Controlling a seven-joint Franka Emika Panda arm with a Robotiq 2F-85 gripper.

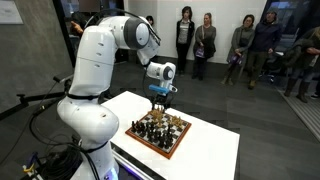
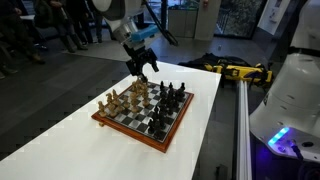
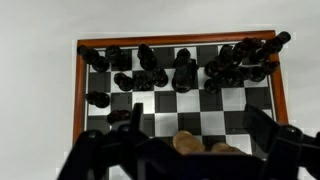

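Observation:
A chessboard with a brown wooden frame lies on the white table. Dark pieces crowd its side nearest the robot base, while light brown pieces stand toward the opposite side. My gripper is open, its dark fingers wide apart. In exterior view 1 the gripper hangs over the far part of the board, close above light pieces. Between and below the fingers in the wrist view show the rounded tops of a light piece and another beside it. Whether a finger touches any piece cannot be seen.
Bare white table surrounds the board, with free room to its right in exterior view 1. Several people stand at the back, away from the table. The robot base is beside the table.

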